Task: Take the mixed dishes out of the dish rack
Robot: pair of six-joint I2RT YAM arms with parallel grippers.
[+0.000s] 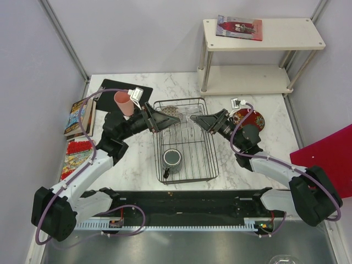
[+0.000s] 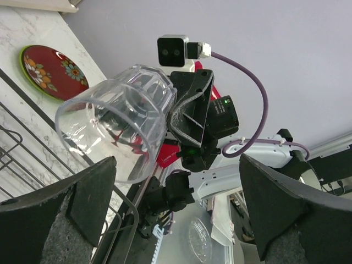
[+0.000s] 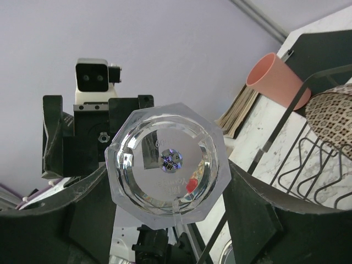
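Observation:
A clear plastic cup is held sideways over the rack's back, between the grippers; in the right wrist view its faceted base [image 3: 168, 165] sits between the right gripper's [image 3: 170, 184] fingers, though their grip is unclear. My left gripper [image 1: 159, 122] is open, the cup's rim ahead of its fingers. The dish rack [image 1: 187, 179] also holds a dark grey mug [image 1: 172, 159] at front left and a patterned dish [image 1: 169, 112] behind. A pink cup [image 1: 124, 102] stands left of the rack. A red floral plate lies to the right.
A white two-tier shelf [image 1: 264, 38] stands at back right with a magazine on top. A black mat [image 1: 110, 93] and books [image 1: 77, 118] lie on the left. Bare counter shows at both sides of the rack's front.

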